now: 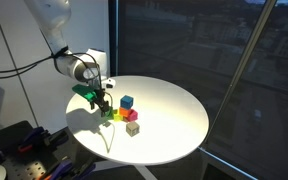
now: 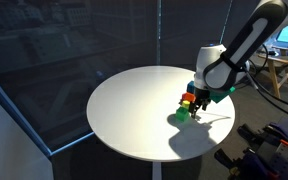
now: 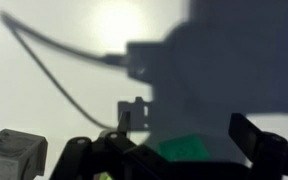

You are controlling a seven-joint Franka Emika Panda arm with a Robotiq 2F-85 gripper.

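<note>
My gripper [image 1: 103, 106] is low over the near left part of the round white table, close to a group of coloured blocks. In the wrist view its fingers stand wide apart, with a green block [image 3: 184, 149] showing at the lower edge between them. That green block [image 1: 107, 114] sits beside a yellow block [image 1: 117, 115], an orange block [image 1: 124, 112] and a pink block [image 1: 132, 115]. A blue block [image 1: 127, 101] is at the back of the group. In exterior view 2 the gripper [image 2: 195, 112] is right of the green block [image 2: 182, 115]. Whether they touch cannot be told.
A wooden block [image 3: 14, 154] lies apart from the group, also seen as a greyish-brown wooden block [image 1: 132, 128] on the table. Much of the white table [image 1: 174, 110] is bare. A dark cable hangs along the arm.
</note>
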